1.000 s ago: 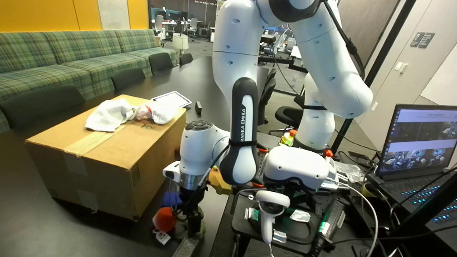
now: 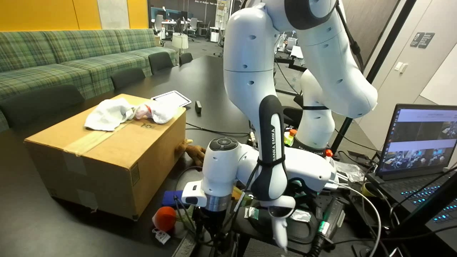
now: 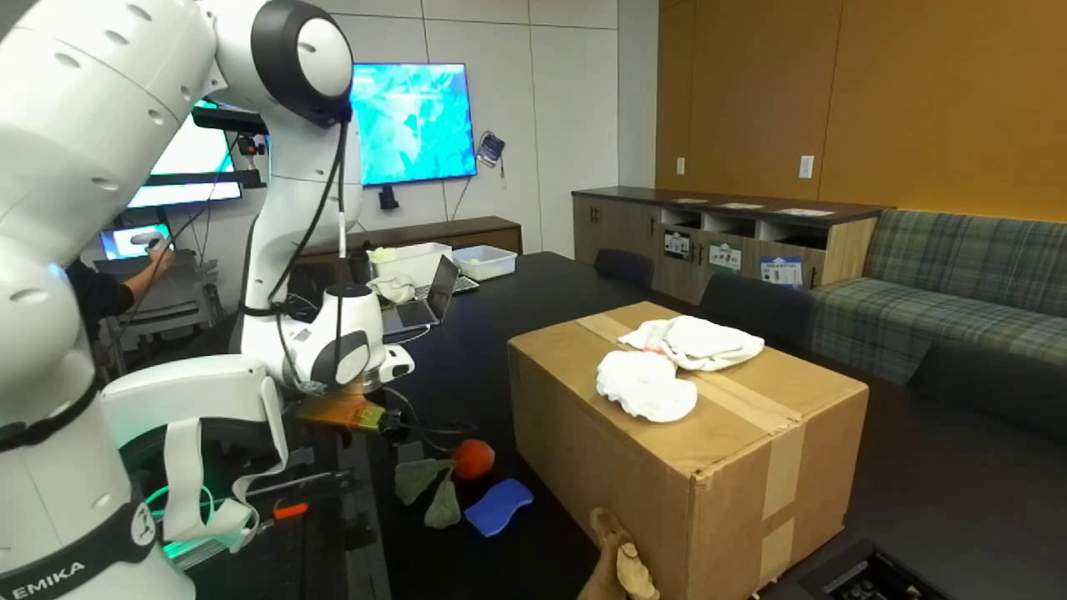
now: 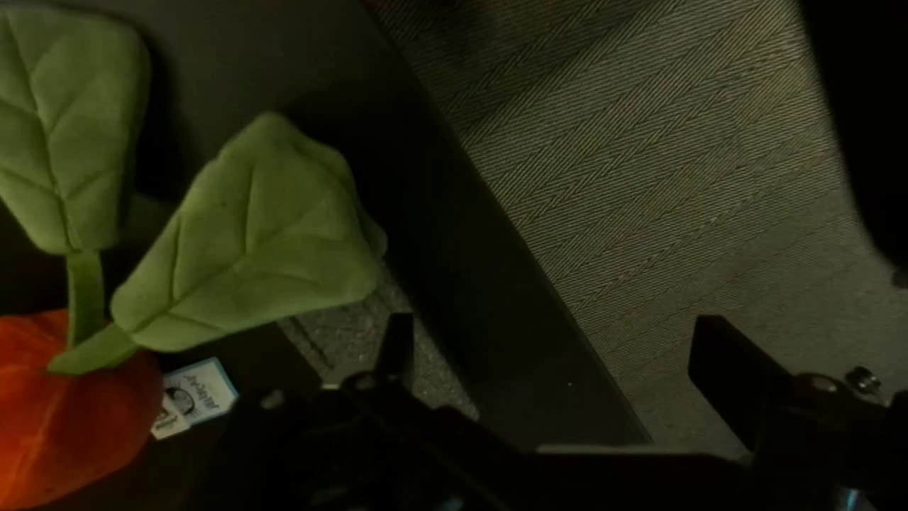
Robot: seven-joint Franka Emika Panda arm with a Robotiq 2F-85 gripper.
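Observation:
My gripper stands open, its dark fingers wide apart with nothing between them. In the wrist view, the table edge and carpet lie beneath the gap. Left of the fingers is a red-orange plush [image 4: 72, 417] with two green leaves [image 4: 255, 238] and a white tag [image 4: 200, 393]. A grey bar [image 4: 374, 336] shows partly under the right leaf. From exterior view 1, the gripper is low by the table's near edge, right of the plush [image 2: 165, 218]; cables and shadow obscure its fingers. A blue piece [image 3: 498, 506] lies beside the plush.
A large cardboard box [image 3: 610, 440] with white cloths [image 3: 690, 343] on top stands close by. Brown knobbly items [image 3: 608, 560] touch its side. A yellow-orange object [image 3: 340, 412] is near the arm. A headset [image 2: 302, 165], controller [image 2: 280, 222] and cables crowd the right side.
The arm has swung right and toward the camera in exterior view 1, taking the gripper from beside the plush's leaves toward the table edge. The controller has shifted slightly right; box and plush stay put.

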